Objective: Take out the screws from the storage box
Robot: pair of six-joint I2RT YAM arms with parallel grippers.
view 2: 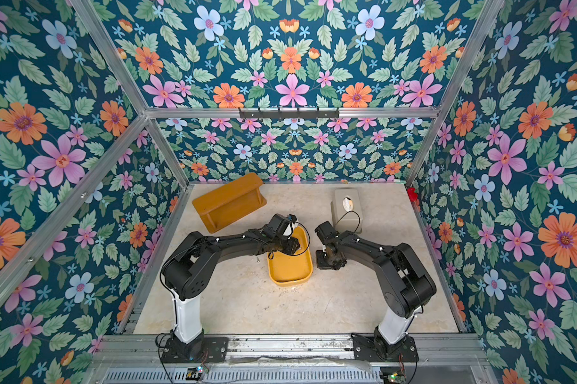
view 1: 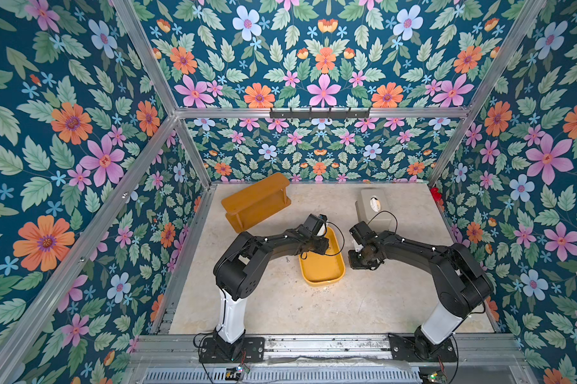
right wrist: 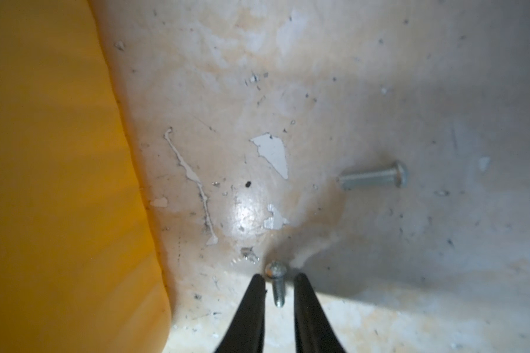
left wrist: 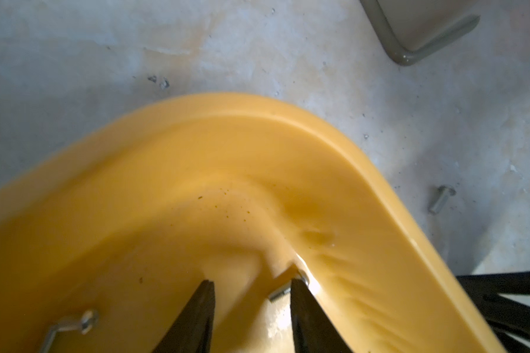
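Note:
The yellow storage box (view 1: pixel 323 280) stands mid-table, with my left gripper over its inside. Its fingers are apart. A screw (left wrist: pixel 281 291) lies in the box beside the right-hand finger, which covers part of its head. Farther left on the box floor is a second screw (left wrist: pixel 71 324). To the right of the box, my right gripper points down with a gap between its fingers. A small screw (right wrist: pixel 278 285) shows in that gap, clear of both fingers in this view; whether it touches the table I cannot tell. Another screw (right wrist: pixel 371 176) lies on the tabletop.
A brown shelf-like stand (view 1: pixel 256 202) is at the back left. The grey container (view 1: pixel 373 203) with a pale oval on its top sits behind the right arm. A red object (view 1: pixel 435 194) is at the far right edge. The front of the table is clear.

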